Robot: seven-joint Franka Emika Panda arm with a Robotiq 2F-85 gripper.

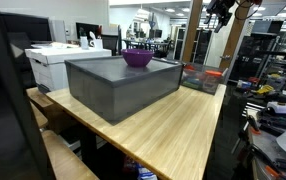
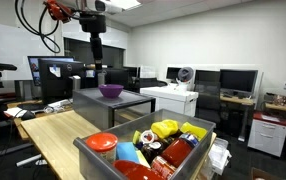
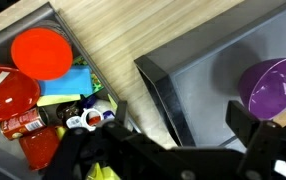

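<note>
My gripper is open, its two dark fingers well apart with nothing between them. In exterior view 2 the gripper (image 2: 97,55) hangs pointing down, high above the table. A purple bowl (image 2: 111,90) rests on the flat top of a grey box (image 1: 108,78). The wrist view shows that bowl (image 3: 271,88) at the right edge, beyond the right finger. On the left of the same view is a grey bin (image 3: 79,50), filled with packaged goods and a red-lidded container (image 3: 41,53).
Bare wooden table (image 1: 148,138) lies in front of the grey box. The bin (image 2: 148,118) also holds a yellow item (image 2: 165,128), red lids and cans. Monitors and a white cabinet (image 1: 49,68) stand behind.
</note>
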